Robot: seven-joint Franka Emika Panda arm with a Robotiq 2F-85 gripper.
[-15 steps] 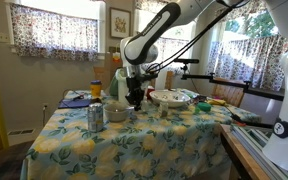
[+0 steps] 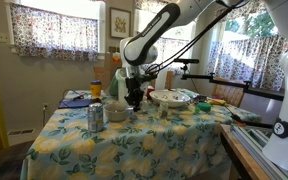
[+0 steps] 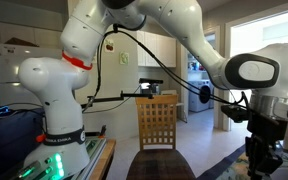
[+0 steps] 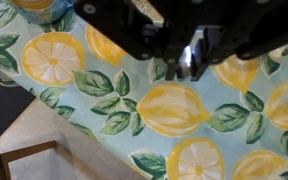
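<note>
Over the lemon-patterned tablecloth (image 2: 79, 155), my gripper (image 2: 135, 106) points down, low near the middle of the table. The wrist view shows its dark fingers drawn close together at the gripper. A narrow pale, bluish patch shows between them; what it is I cannot tell. Left of the gripper stand a pale bowl (image 2: 117, 112) and a silver can (image 2: 95, 118). A small pale item (image 2: 163, 111) lies to its right. In the second exterior view, the gripper (image 3: 257, 175) reaches the bottom edge, its fingertips barely in sight.
A large white dish (image 2: 171, 98) sits behind and right of the gripper. Blue items (image 2: 77, 101) lie at the back left, and green and red things (image 2: 204, 106) on the right. The front of the table is clear. A wooden chair (image 3: 158, 120) stands beyond.
The arm looks nearly still, with at most a slight shift at the gripper. The bowl, can and dish stay where they were.
</note>
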